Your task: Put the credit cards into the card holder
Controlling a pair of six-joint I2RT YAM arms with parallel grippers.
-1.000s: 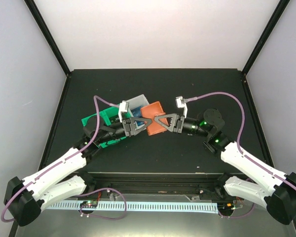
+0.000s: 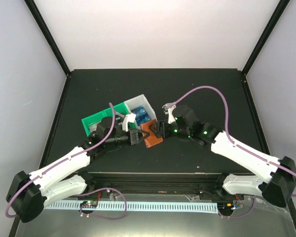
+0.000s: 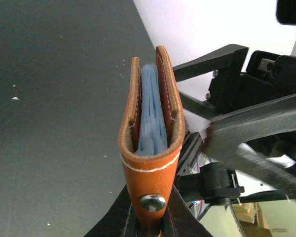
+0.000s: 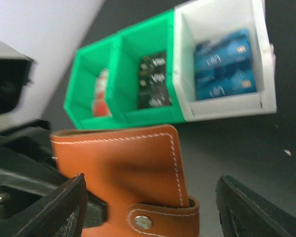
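Observation:
An orange leather card holder [image 2: 153, 141] with a snap strap hangs above the table, and my left gripper [image 2: 146, 134] is shut on it. Its mouth faces upward in the left wrist view, where thin pale-blue layers [image 3: 150, 113] show inside the holder [image 3: 151, 180]; whether they are sleeves or cards I cannot tell. My right gripper is open, its two fingers well apart on either side of the holder's strap end in its wrist view, with no card between them. Blue cards [image 4: 224, 66] lie in a white bin, dark cards [image 4: 154, 81] in a green one.
The white bin [image 4: 262, 59] stands against the green bin [image 4: 119, 79], which is split into compartments; an orange-and-white item [image 4: 100, 94] lies in its far-left one. Both arms are close together just in front of the bins. Bare black table [image 2: 212, 98] lies to the right.
The card holder and left gripper have come down toward the table and slightly left. My right arm has moved left, its wrist turned, closer to the holder.

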